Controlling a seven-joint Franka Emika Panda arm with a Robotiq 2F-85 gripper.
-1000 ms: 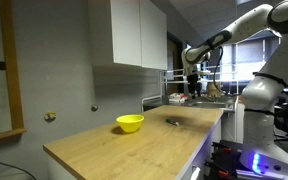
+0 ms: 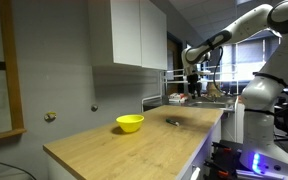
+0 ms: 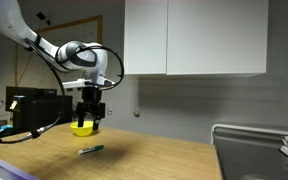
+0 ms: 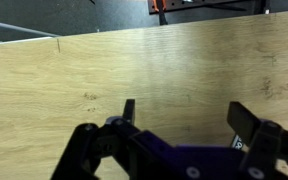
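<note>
My gripper stands open above the wooden counter, its two dark fingers spread wide with only bare wood showing between them. On the counter lies a small dark, elongated object (image 3: 91,150), greenish in exterior view 2; what it is I cannot tell. In the wrist view a piece of a dark thing with pale markings (image 4: 238,143) peeks out beside the right finger, mostly hidden by it. A yellow bowl (image 2: 130,123) rests on the counter, well apart from the gripper, and also shows as a yellow bowl (image 3: 82,128) behind the arm.
The wooden counter (image 2: 134,151) is largely clear. White cabinets (image 2: 134,40) hang above it on the wall. A sink (image 3: 249,152) lies at the right in exterior view 2. The counter's edge (image 4: 134,32) runs across the top of the wrist view.
</note>
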